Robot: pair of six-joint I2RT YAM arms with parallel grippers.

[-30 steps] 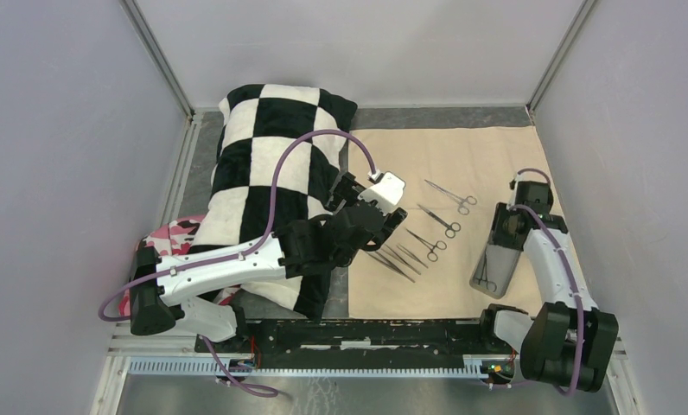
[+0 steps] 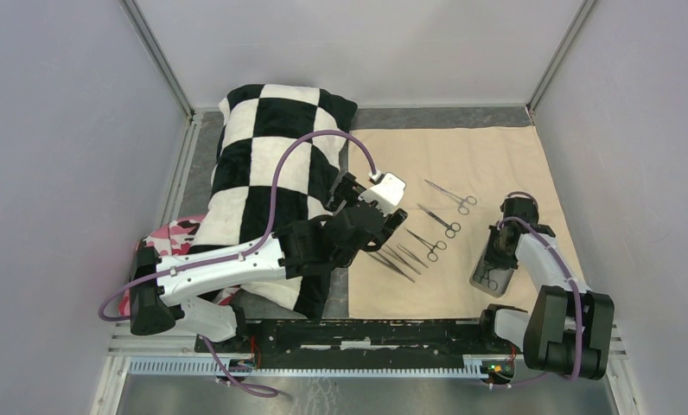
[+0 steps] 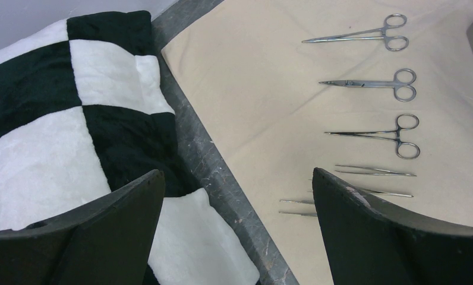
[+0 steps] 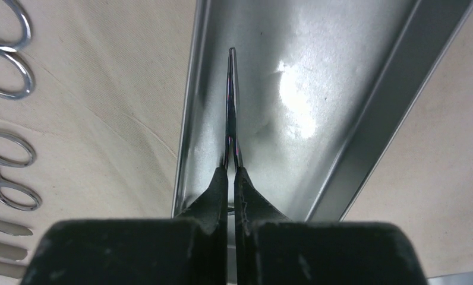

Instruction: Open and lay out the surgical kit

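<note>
A steel tray point(image 2: 479, 282) point(image 4: 374, 142) lies at the cloth's right. In it is a slim scissor-like instrument point(image 4: 232, 107), with my right gripper shut at it; whether it grips the instrument I cannot tell, as the fingers hide that part. Laid on the cloth left of the tray are several instruments: hemostats point(image 3: 377, 133), scissors point(image 3: 368, 84) and tweezers point(image 3: 377, 173). My left gripper is open above the cloth's left edge, nothing between its fingers.
A black-and-white checkered cushion point(image 2: 271, 164) fills the left side, with a pink camouflage fabric point(image 2: 168, 240) under it. The beige cloth point(image 2: 436, 151) is clear toward the back.
My right gripper has moved toward the front and slightly left, down over the instrument in the tray. The left arm stays in place.
</note>
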